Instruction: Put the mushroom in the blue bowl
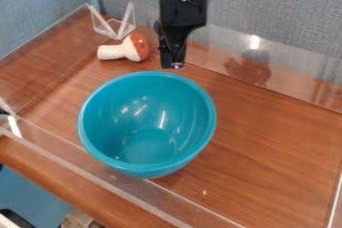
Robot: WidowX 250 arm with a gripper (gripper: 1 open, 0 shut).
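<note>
The toy mushroom [114,51] lies on its side toward the back left of the table, its pale stem pointing left and its orange cap right. My black gripper [173,61] hangs from the top of the view, to the right of the cap and behind the bowl's far rim. The mushroom is not between its fingers. The fingers overlap from this angle, so their opening is unclear. The blue bowl [100,122] stands upright in the front middle; its inside looks empty.
A clear plastic piece [112,20] stands just behind the mushroom in the back left corner. Grey walls [281,7] close off the back and left. Bare wooden table [267,132] is free right of the bowl.
</note>
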